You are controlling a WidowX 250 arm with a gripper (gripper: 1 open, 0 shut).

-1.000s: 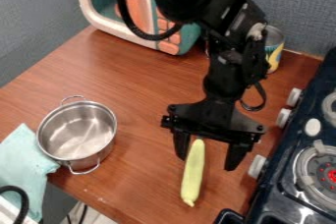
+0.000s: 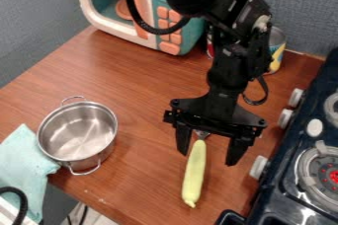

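Note:
The black gripper (image 2: 209, 146) hangs low over the wooden table, its two fingers apart and pointing down. A pale yellow corn cob (image 2: 195, 177) lies lengthwise on the table below it, its upper end near the left finger. Nothing shows held between the fingers.
A steel pot (image 2: 77, 130) with a light blue cloth (image 2: 20, 156) beside it sits at the left. A black stove (image 2: 298, 170) with knobs takes up the right. A toy microwave (image 2: 138, 7) and cans (image 2: 275, 46) stand at the back. The table's middle left (image 2: 126, 81) is clear.
The arm has shifted slightly over the last second, its upper part moving a little. The corn, pot and other objects have not moved.

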